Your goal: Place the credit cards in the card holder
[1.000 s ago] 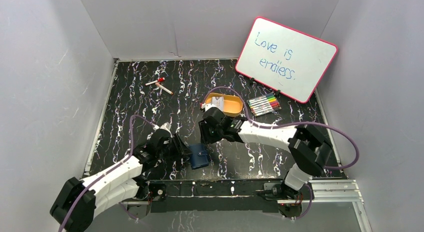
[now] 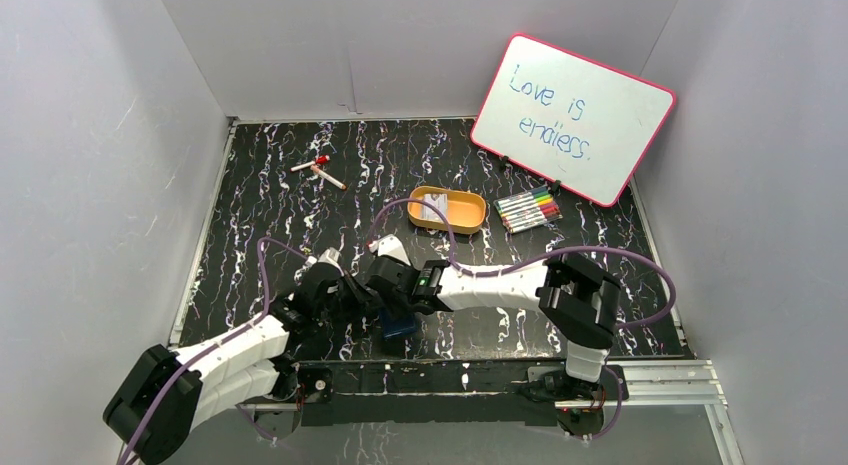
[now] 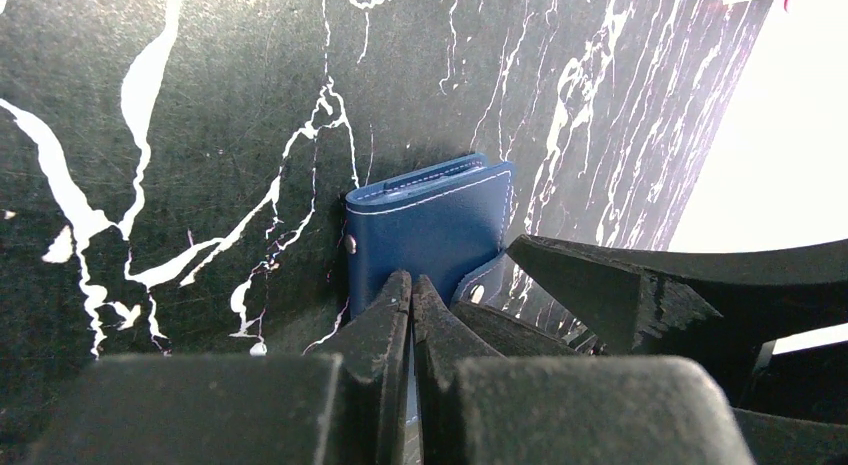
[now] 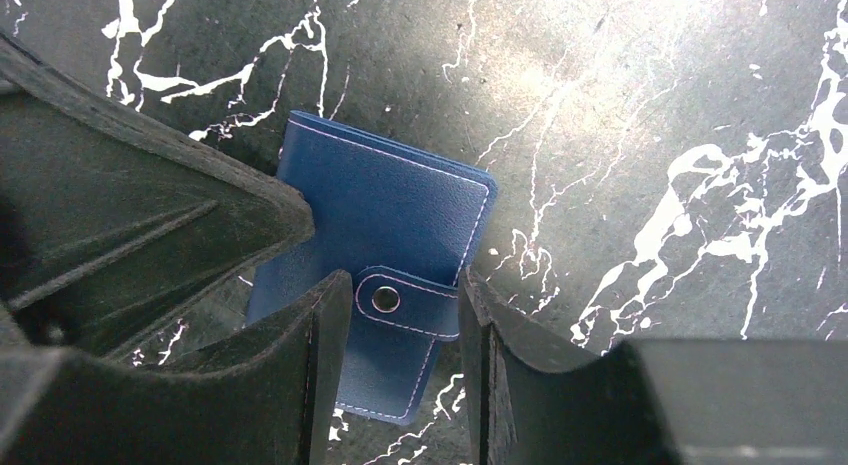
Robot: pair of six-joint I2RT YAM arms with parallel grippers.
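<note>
The blue card holder (image 2: 398,326) lies folded on the dark marbled table, near its front edge. In the right wrist view its snap strap (image 4: 408,303) crosses the cover, the stud showing between the fingers of my open right gripper. That gripper hangs over the strap side. My left gripper is shut, its fingertips at the holder's near part in the left wrist view; nothing shows between them. Whether they press on the holder I cannot tell. White cards (image 2: 434,207) lie in the orange tray (image 2: 466,211).
A pack of coloured markers (image 2: 527,210) lies right of the tray, below the leaning whiteboard (image 2: 575,115). Two loose markers (image 2: 328,177) lie at the back left. Both arms crowd closely together over the holder; the table's middle left is clear.
From behind and right of the holder, my right gripper has moved left and toward the front, over it. The left arm has stayed nearly still, and the holder looks unmoved.
</note>
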